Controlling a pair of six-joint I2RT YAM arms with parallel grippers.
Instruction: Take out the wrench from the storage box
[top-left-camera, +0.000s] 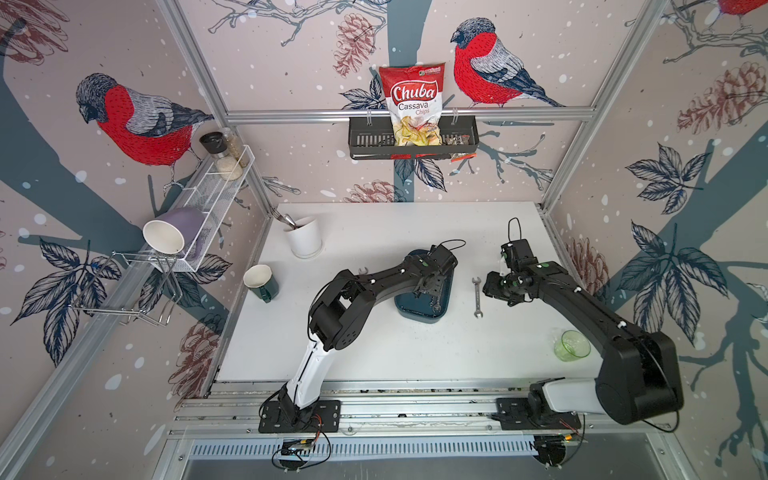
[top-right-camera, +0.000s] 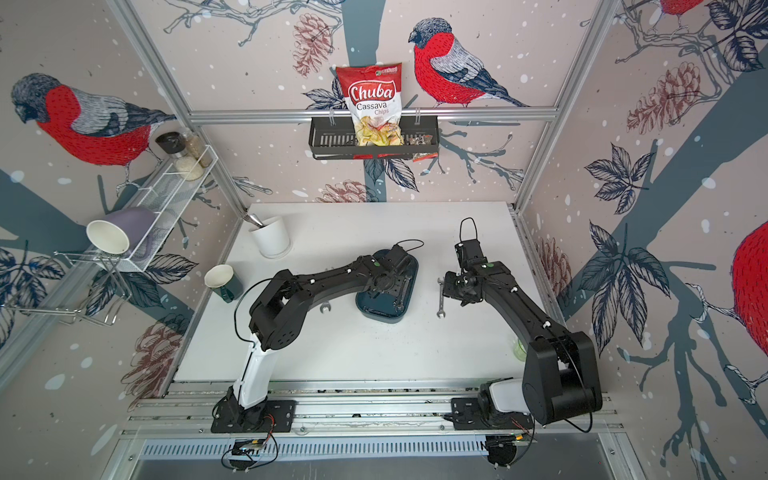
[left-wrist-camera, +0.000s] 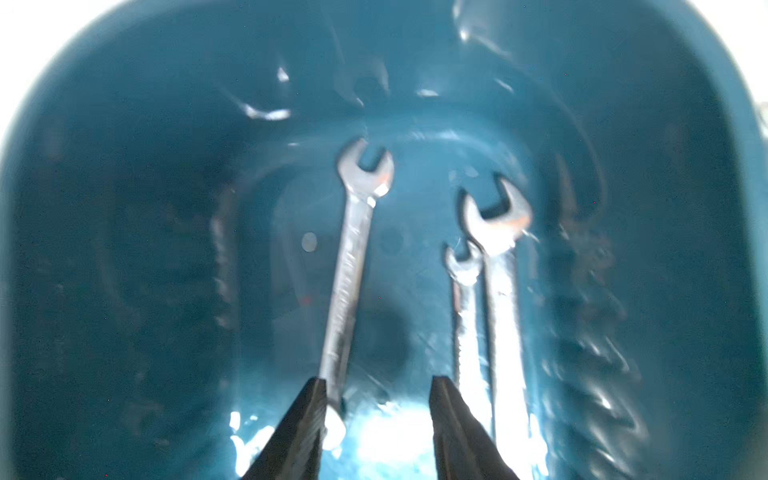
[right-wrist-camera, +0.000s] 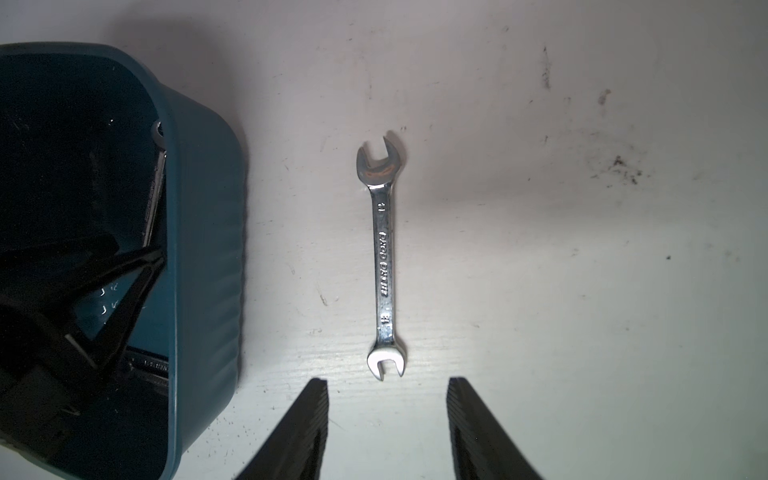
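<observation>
Inside the dark blue storage box (left-wrist-camera: 696, 200) lie three silver wrenches. One wrench (left-wrist-camera: 348, 272) is alone on the left of the left wrist view; a small wrench (left-wrist-camera: 465, 320) and a larger wrench (left-wrist-camera: 504, 336) lie side by side on the right. My left gripper reaches down into the box, its fingers apart and nothing held between them. The lone wrench's lower end shows beside the left fingertip. Over the table right of the box, my right gripper is open, near the lower end of another wrench (right-wrist-camera: 384, 256) lying on the white tabletop.
One more wrench end (top-right-camera: 325, 307) shows on the table below the left arm. A green mug (top-left-camera: 261, 283) and a white utensil holder (top-left-camera: 305, 238) stand at the left, a green glass (top-left-camera: 572, 345) at the front right. The table's front middle is clear.
</observation>
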